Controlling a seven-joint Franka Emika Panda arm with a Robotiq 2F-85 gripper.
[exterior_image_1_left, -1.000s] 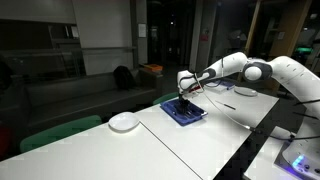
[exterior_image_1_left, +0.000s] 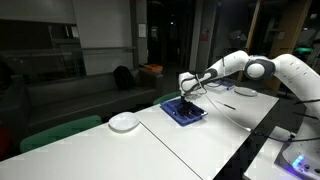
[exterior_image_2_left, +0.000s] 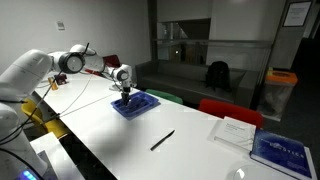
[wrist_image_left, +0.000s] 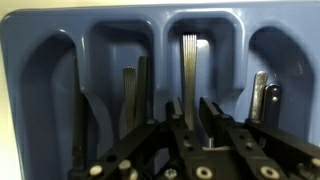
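In the wrist view a blue cutlery tray (wrist_image_left: 240, 14) fills the picture. A silver fork (wrist_image_left: 189, 68) lies lengthwise in its middle compartment, tines toward the top. My gripper is over that compartment, its dark fingertips apart on either side of the fork's handle. Whether they touch it cannot be told. From outside, the gripper (exterior_image_1_left: 185, 99) reaches down into the tray (exterior_image_1_left: 172, 109); the second exterior view also has the gripper (exterior_image_2_left: 126, 98) over the tray (exterior_image_2_left: 146, 104). The lower part of the fork is hidden by the gripper.
Neighbouring compartments hold another fork (wrist_image_left: 129, 95), a black-handled piece (wrist_image_left: 79, 115) and other cutlery (wrist_image_left: 259, 92). A white plate (exterior_image_1_left: 124, 122) sits left of the tray. A dark utensil (exterior_image_2_left: 162, 140) lies on the white table, which has wide clear areas.
The arm and gripper stay over the tray with at most a slight shift. The tray and plate have not moved.
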